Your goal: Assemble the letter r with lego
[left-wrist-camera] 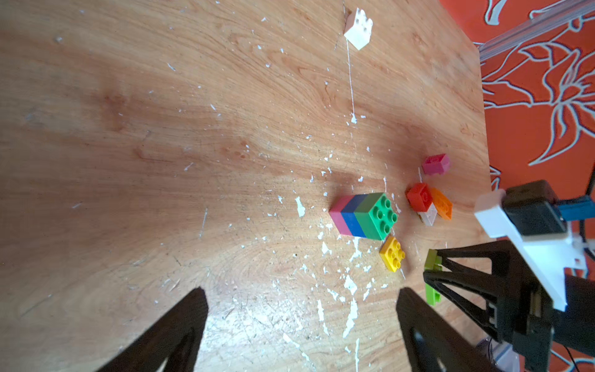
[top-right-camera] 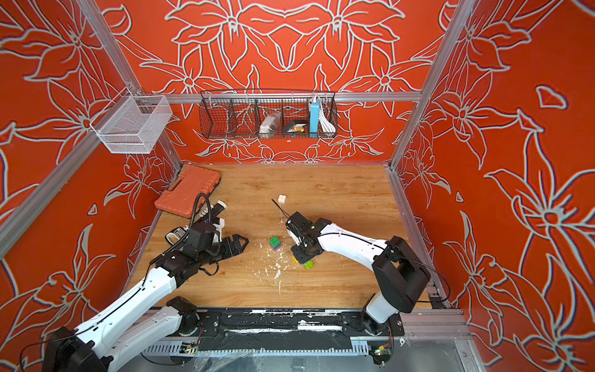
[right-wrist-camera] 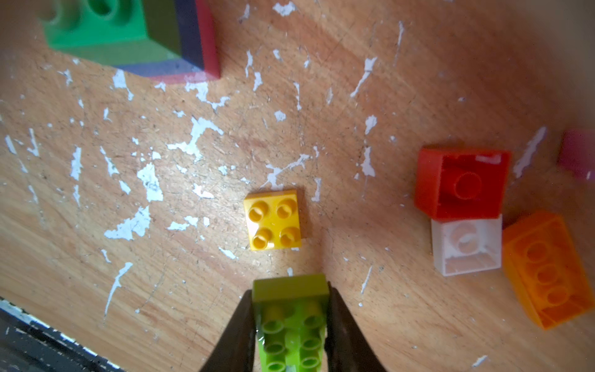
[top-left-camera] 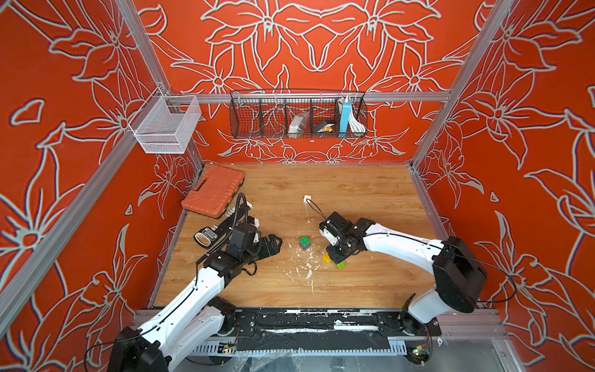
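Note:
Green, blue and pink bricks are joined into one stack (left-wrist-camera: 364, 215) that stands on the table, left of my right arm. My right gripper is shut on a lime-green brick (right-wrist-camera: 288, 338), held a little above the table. Below and beyond it lies a small yellow brick (right-wrist-camera: 273, 220), studs up. My left gripper stands open over bare wood to the stack's left, with nothing between its fingers. A red brick (right-wrist-camera: 463, 184), a white one (right-wrist-camera: 466, 246) and an orange one (right-wrist-camera: 547, 269) lie close together; a pink brick (left-wrist-camera: 436, 164) lies apart behind them.
Another white brick (top-left-camera: 307, 198) sits alone farther back. An orange case (top-left-camera: 213, 190) lies at the back left, with dark tools (top-left-camera: 213, 235) in front of it. The back of the table is mostly clear.

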